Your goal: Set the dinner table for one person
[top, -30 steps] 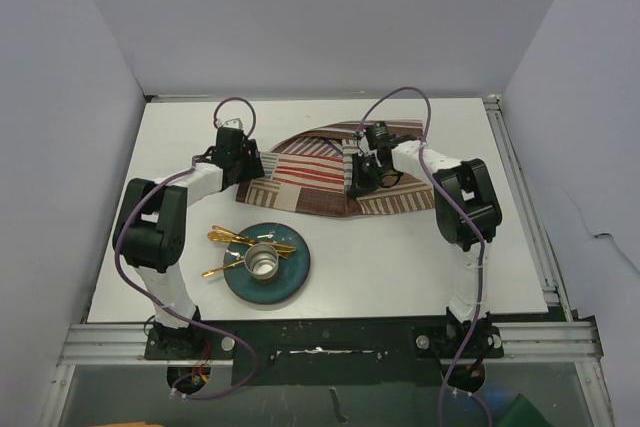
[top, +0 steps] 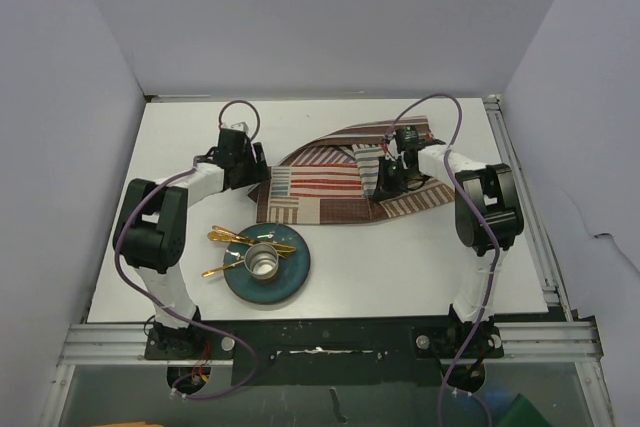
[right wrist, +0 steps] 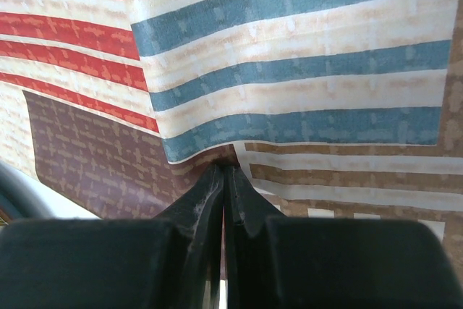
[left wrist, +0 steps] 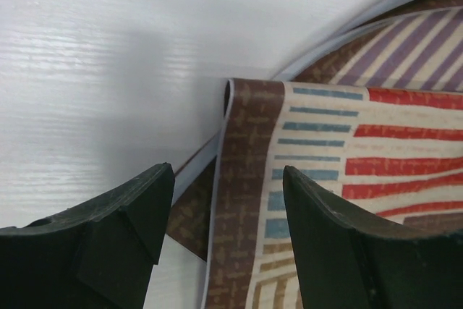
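A striped cloth placemat [top: 330, 210] lies partly folded across the middle of the table, in brown, red, white and blue-grey. In the left wrist view, its brown-bordered corner [left wrist: 249, 128] shows between the parted fingers of my left gripper, not pinched. My right gripper is shut at a crease in the cloth, apparently with fabric pinched at its tips. A folded-over blue-striped flap [right wrist: 296, 70] lies just beyond it. Nearer the front left stands a dark teal plate [top: 262, 292], bearing a metal cup [top: 262, 262] and several gold cutlery pieces [top: 226, 237].
White table [top: 400, 277] is clear at the front right, and also along the left beyond the left arm. Metal rails [top: 540, 237] edge the table. The plate sits close to the cloth's front edge.
The right gripper moved right over the last second, and the cloth slid right with it. The cloth's left end has come away from the left gripper, whose arm barely moved. Plate, cup and cutlery stayed put.
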